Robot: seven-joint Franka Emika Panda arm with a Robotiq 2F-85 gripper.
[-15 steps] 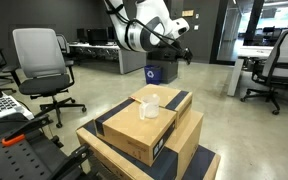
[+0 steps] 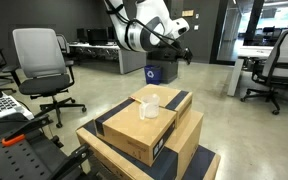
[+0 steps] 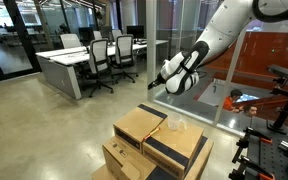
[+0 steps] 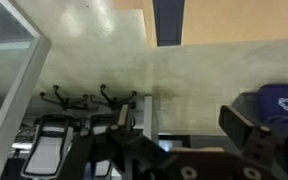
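Observation:
A clear or whitish cup (image 2: pixel 150 105) stands on top of a cardboard box (image 2: pixel 134 128); in exterior view 2 the cup (image 3: pixel 175 123) is faint against the boxes. My white arm (image 2: pixel 149 28) reaches in from above, well higher than the boxes and beyond them. In the wrist view my gripper is open, its dark fingers wide apart with only floor showing between them. The cup does not appear in the wrist view; just a box edge (image 4: pixel 224 22) with a dark tape strip shows at the top.
Several cardboard boxes (image 3: pixel 144 123) are grouped together, at differing heights. A blue bin (image 2: pixel 154 74) sits on the floor behind them. Office chairs (image 2: pixel 46 75) stand around, and a dark bench (image 2: pixel 24 155) lies at the front left. Open floor surrounds the boxes.

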